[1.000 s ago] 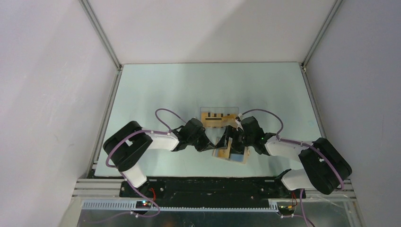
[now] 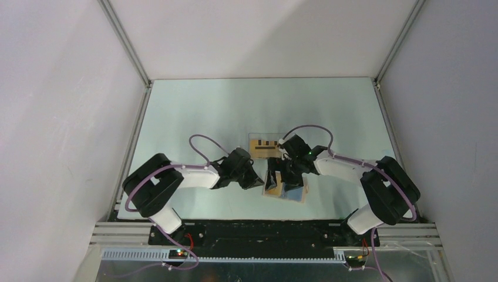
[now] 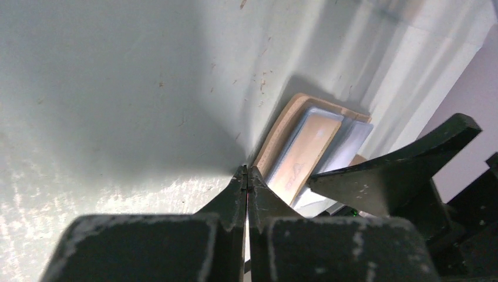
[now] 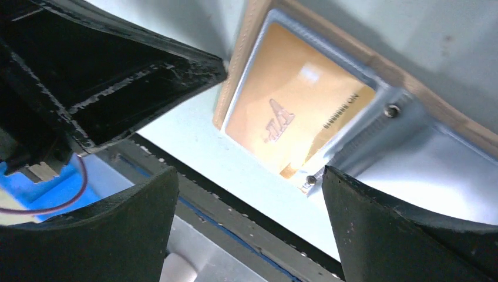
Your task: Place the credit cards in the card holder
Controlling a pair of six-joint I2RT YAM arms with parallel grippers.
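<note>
The card holder (image 2: 298, 194) lies open below my right gripper (image 2: 284, 179), a tan card (image 4: 293, 94) in its clear sleeve, beside a metal-ringed spine and a second sleeve (image 4: 423, 182). My right gripper stands open over it, no card visible between its fingers. My left gripper is shut, nothing showing between its tips, low on the table at the holder's (image 3: 276, 138) left edge. Part of the holder is hidden by the right arm in the top view.
A clear tray (image 2: 258, 138) with tan cards (image 2: 261, 151) lies just behind the holder. The back and sides of the table are clear; walls bound it.
My right arm has moved back and left, turning slightly over the holder. My left arm has shifted slightly left. Less of the tray's right part shows now.
</note>
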